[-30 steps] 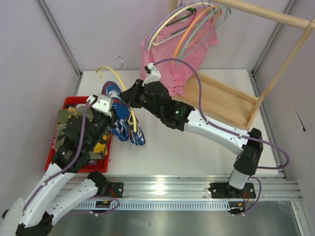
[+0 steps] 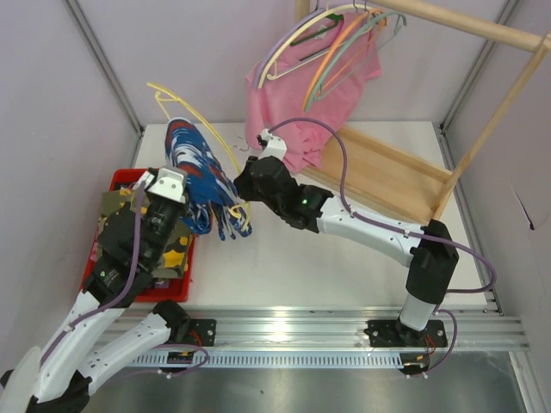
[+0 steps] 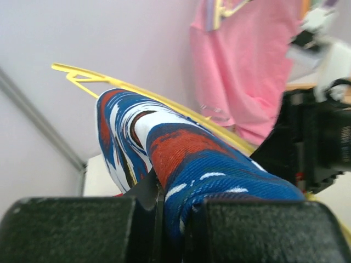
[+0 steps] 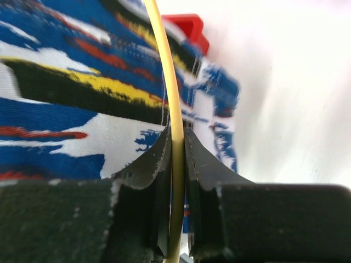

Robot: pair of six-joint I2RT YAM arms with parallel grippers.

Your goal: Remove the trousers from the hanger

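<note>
Blue, red and white patterned trousers (image 2: 191,155) hang bunched from my left gripper (image 2: 175,182), which is shut on their cloth. In the left wrist view the trousers (image 3: 181,142) rise out of the fingers and droop over. A yellow hanger (image 2: 196,114) slants beside and behind the trousers. My right gripper is shut on the yellow hanger's bar (image 4: 171,82), with the patterned cloth (image 4: 82,98) close behind it. Whether the trousers still loop over any part of the hanger, I cannot tell.
A red bin (image 2: 179,290) holding folded clothes stands below the left arm. At the back, a wooden rack (image 2: 465,26) carries several hangers and a pink garment (image 2: 297,103). The white table (image 2: 258,275) is clear in the middle.
The yellow hanger has swung and its far end has moved left and up. My right gripper has shifted slightly right and down, and the trousers have moved a little left at the top.
</note>
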